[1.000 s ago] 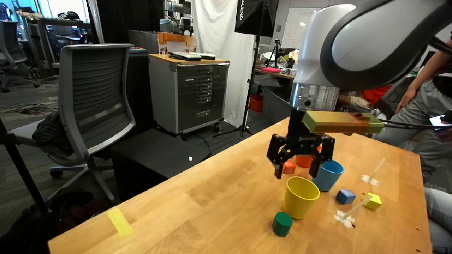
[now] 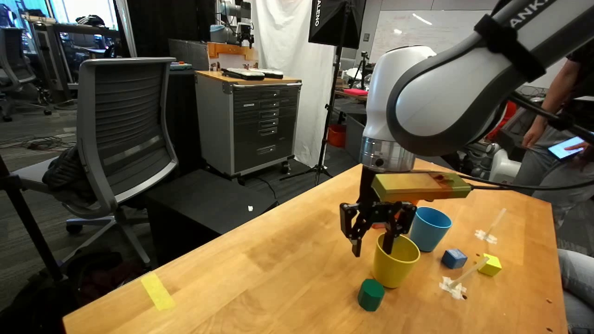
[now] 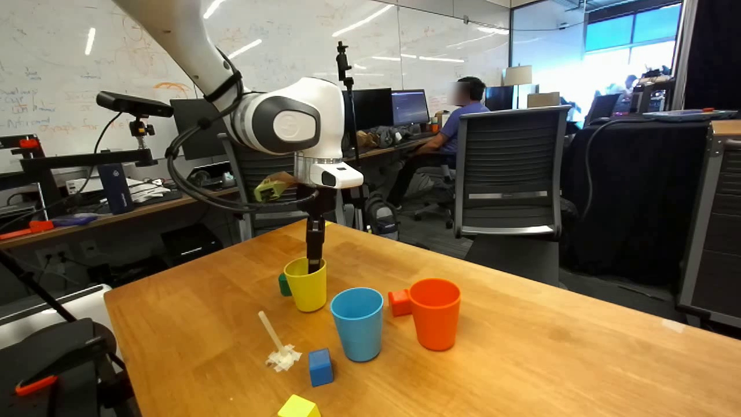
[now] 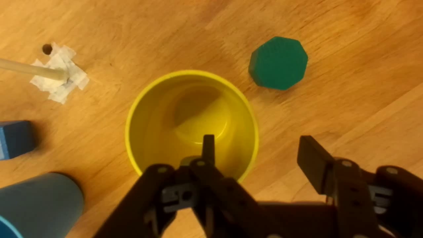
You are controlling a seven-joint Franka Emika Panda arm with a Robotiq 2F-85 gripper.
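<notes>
An upright yellow cup [image 2: 396, 264] stands on the table with nothing inside it but one of my fingers [image 4: 208, 150]. My gripper straddles the cup's wall: the other finger [image 4: 313, 162] is outside, clear of the rim. The fingers are part open, with a gap showing on both sides of the wall, so nothing is gripped. Close beside the cup sits a green block [image 4: 279, 63], eight-sided on top. In exterior view 2 the cup partly hides that block.
A blue cup [image 3: 357, 326], an orange cup [image 3: 436, 316] with a red block [image 3: 400, 303] against it, a blue block [image 2: 454, 259] and a yellow block [image 2: 490, 265] stand nearby. Thin sticks [image 2: 471, 272] rise from taped spots. The table's left part is clear.
The gripper has come down and left, so one finger is now within the yellow cup, and its fingers have drawn somewhat closer together. Cups and blocks have stayed in place.
</notes>
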